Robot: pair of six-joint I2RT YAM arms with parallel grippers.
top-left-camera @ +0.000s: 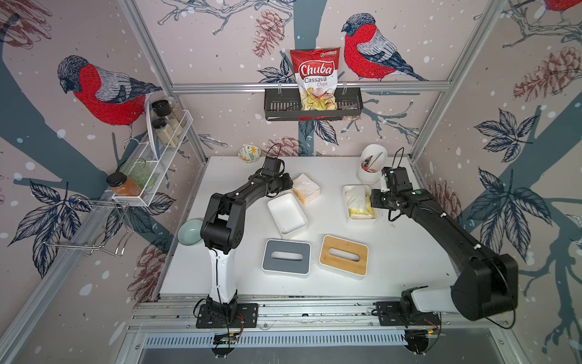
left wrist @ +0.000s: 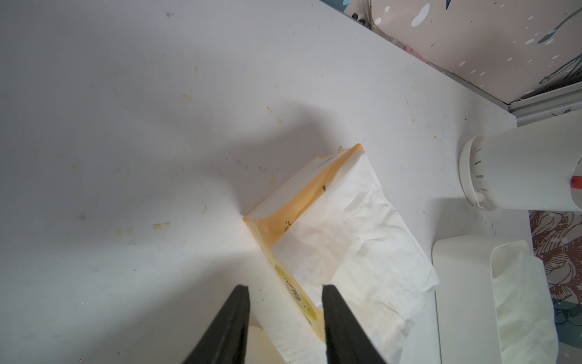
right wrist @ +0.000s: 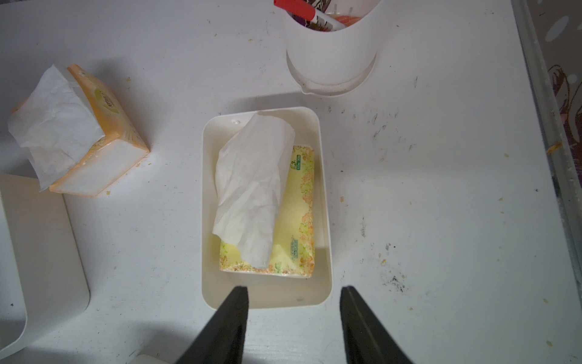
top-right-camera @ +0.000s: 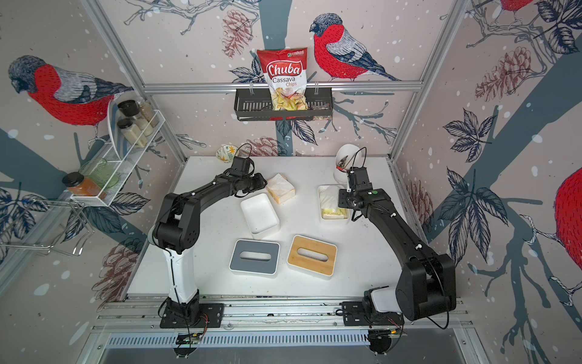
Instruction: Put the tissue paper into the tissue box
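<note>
An orange tissue pack (top-left-camera: 306, 190) with white paper on top stands on the table, just right of the empty white box (top-left-camera: 287, 214). My left gripper is open near its left side, with nothing gripped. A yellow tissue pack (right wrist: 297, 224) lies inside a second white box (right wrist: 266, 297), white tissue spread over it. My right gripper hovers open over the near end of that box, its fingers (right wrist: 233, 321) apart and empty. The grey lid (top-left-camera: 286, 256) and the wooden lid (top-left-camera: 343, 255), both slotted, lie toward the front.
A white holder with markers (right wrist: 333, 48) stands behind the filled box. A patterned bowl (top-left-camera: 249, 153) sits at the back left, a green bowl (top-left-camera: 190, 232) at the left edge. Clear table lies to the right.
</note>
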